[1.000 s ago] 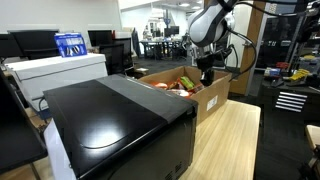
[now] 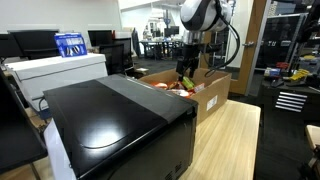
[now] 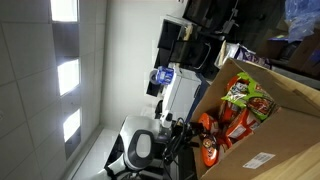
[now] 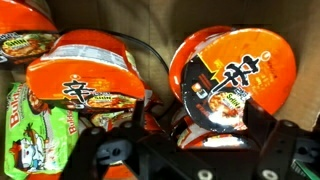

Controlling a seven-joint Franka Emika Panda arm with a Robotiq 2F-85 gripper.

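Note:
My gripper is open inside the cardboard box [image 3: 285, 92], its fingers wide apart at the bottom of the wrist view. Ahead of the gap, toward the right finger, lies a red-and-black noodle cup [image 4: 236, 78], its round lid facing the camera. Another red noodle cup [image 4: 85, 72] is at the left, with a green packet [image 4: 38, 135] below it. Nothing shows gripped between the fingers. In exterior view 2, red packages [image 3: 241, 125] and green packets [image 3: 237, 88] fill part of the box. From exterior view 1, the box wall hides most of the contents.
A black-topped case [image 2: 105, 110] stands in front of the box on the wooden table [image 2: 225, 145]. Bare table lies to its right. White boxes [image 2: 60, 75] stand at the left. Box walls rise around the gripper.
In exterior view 1, the arm has swung left from above the box's right part. The gripper now sits just above the packages.

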